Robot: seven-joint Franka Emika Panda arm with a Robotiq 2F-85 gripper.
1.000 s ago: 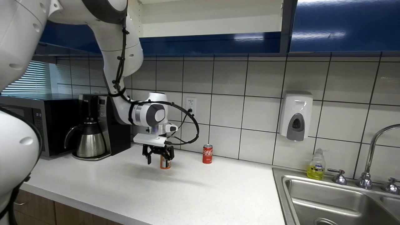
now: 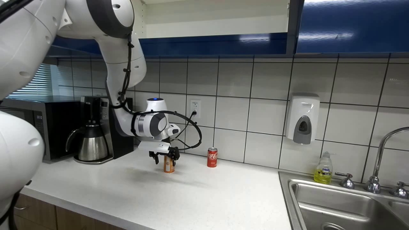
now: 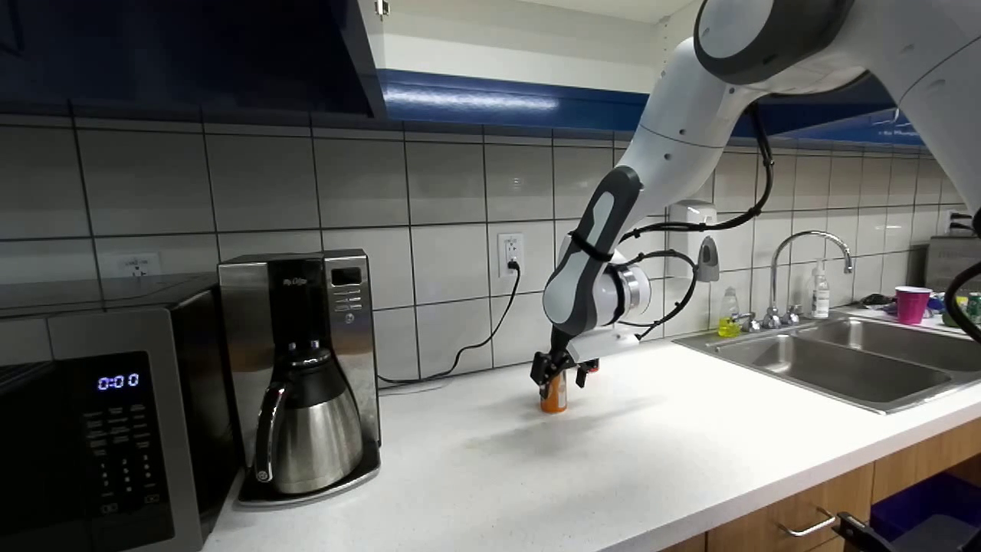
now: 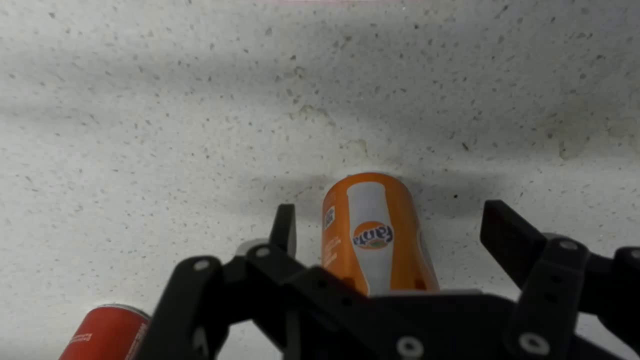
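An orange Fanta can point(image 4: 373, 240) stands upright on the counter, its lower part showing in the wrist view between my open fingers. Clear counter shows between the can and each fingertip there. My gripper point(image 2: 165, 157) is at the can's upper part in exterior view 1, hiding the top of the can point(image 2: 169, 165). In exterior view 2 the gripper point(image 3: 562, 369) likewise covers the can's top, with the orange base point(image 3: 553, 401) visible below. A red Coca-Cola can point(image 2: 212, 157) stands apart to the right, near the tiled wall; part of this red can point(image 4: 107, 333) appears at the wrist view's lower left.
A coffee maker point(image 3: 345, 276) with a steel carafe point(image 3: 317, 432) and a microwave point(image 3: 110, 423) stand at the left. A sink point(image 2: 345, 207), soap bottle point(image 2: 324, 168) and wall dispenser point(image 2: 303, 118) are on the right. The counter's front and middle are clear.
My gripper has tilted and shifted slightly right in exterior view 1, its fingers now a little higher. The arm's upper links sit lower. Both cans stand where they were.
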